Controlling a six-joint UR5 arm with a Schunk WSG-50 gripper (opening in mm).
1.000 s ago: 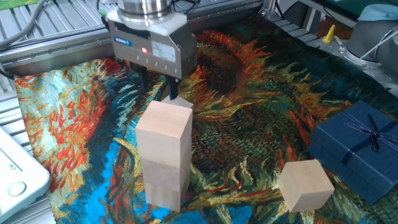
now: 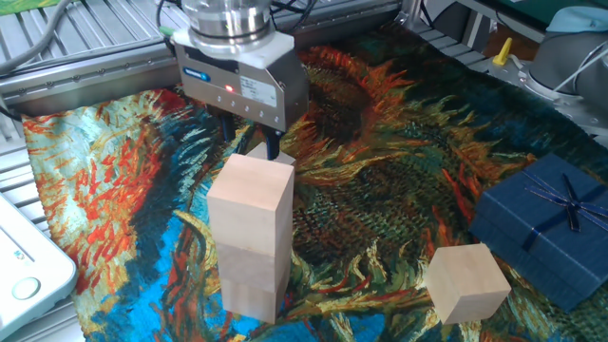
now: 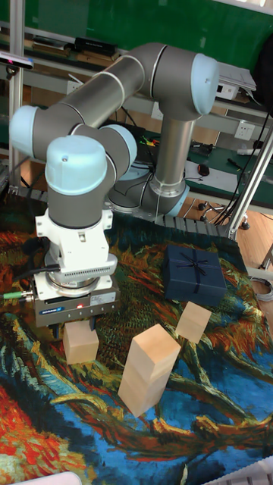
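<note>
My gripper (image 2: 250,144) points down with its two dark fingers spread apart, so it is open. Close by its fingertips is a single wooden block (image 3: 82,342); in exterior view 2 most of that block is hidden behind the stack. Whether the fingers straddle the block or are just behind it, I cannot tell. A tall upright stack of wooden blocks (image 2: 249,223) stands on the cloth, apart from the single block. Another wooden block (image 2: 467,284) lies by itself to the right of the stack in exterior view 2.
A dark blue gift box (image 2: 546,228) with a ribbon sits beyond the lone block. Patterned cloth (image 2: 370,190) covers the table, with free room between the stack and the box. A white device (image 2: 28,256) occupies the left edge.
The gripper has shifted slightly right and down in exterior view 2, and has turned a little. Its fingers remain apart. The stack, the lone block and the box have not moved.
</note>
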